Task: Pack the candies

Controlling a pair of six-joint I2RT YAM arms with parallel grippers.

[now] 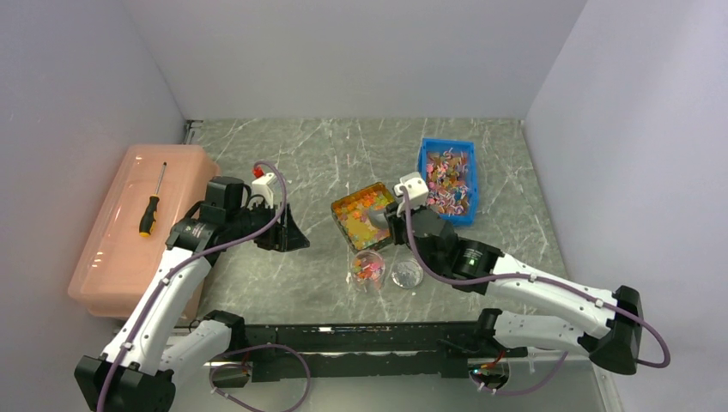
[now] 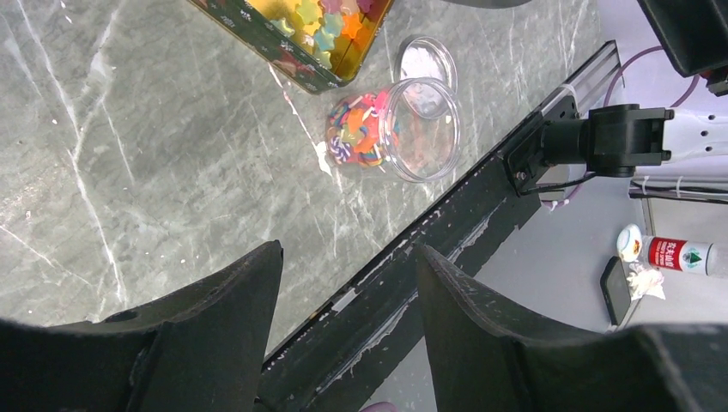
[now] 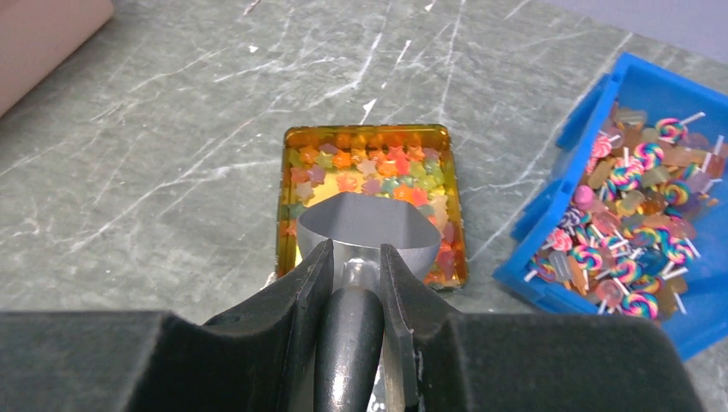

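My right gripper is shut on the dark handle (image 3: 348,352) of a metal scoop (image 3: 369,225). In the right wrist view the scoop overlaps the near half of the gold tray (image 3: 285,197); its bowl looks empty. Star-shaped candies (image 3: 399,163) lie in the tray, spread over much of it. A clear jar (image 2: 421,129), part filled with colourful candies (image 2: 356,129), stands beside the tray, and its round clear lid (image 1: 407,274) lies next to it. Left of the tray, my left gripper hangs open and empty.
A blue basket (image 1: 474,180) of lollipops and wrapped sweets stands at the back right. At the left, a screwdriver (image 1: 149,213) lies on a pink case (image 1: 112,232). The marble table (image 1: 275,137) is clear behind the tray.
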